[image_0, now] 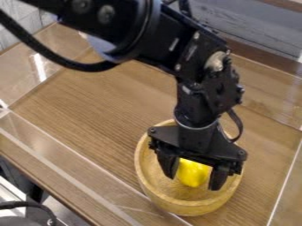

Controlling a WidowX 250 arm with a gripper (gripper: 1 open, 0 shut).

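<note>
My black gripper (192, 166) is lowered into a tan round bowl (177, 201) at the lower centre right of the camera view. Its fingers stand open, one on each side of a yellow object (192, 176) lying inside the bowl. The gripper body hides part of that object and the back of the bowl; whether the fingers touch it is unclear.
The wooden table (83, 115) is clear to the left and right of the bowl. A wall runs along the back, and the table edge with dark cables lies at the lower left.
</note>
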